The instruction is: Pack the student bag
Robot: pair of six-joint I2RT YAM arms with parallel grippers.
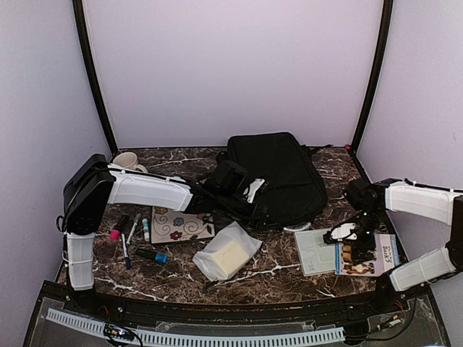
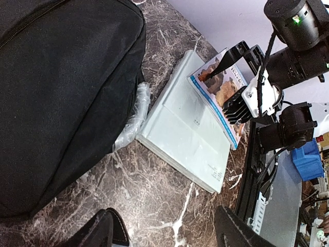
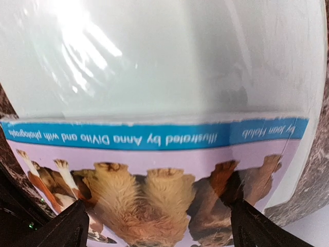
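The black bag (image 1: 275,173) lies flat at the back centre. At the front right, an illustrated book (image 1: 383,256) with dogs on its cover rests partly over a pale book (image 1: 315,256). My right gripper (image 1: 354,246) is open, low over the illustrated book's cover (image 3: 144,200), which fills much of the right wrist view. My left gripper (image 1: 257,217) stands open over the bag's front edge; in the left wrist view its fingertips frame bare marble, with both books to the upper right.
A wrapped pale block (image 1: 230,256) sits front centre. A floral board (image 1: 177,228), markers (image 1: 152,254), pens and a white mug (image 1: 126,159) occupy the left. Some marble is bare between the wrapped block and books.
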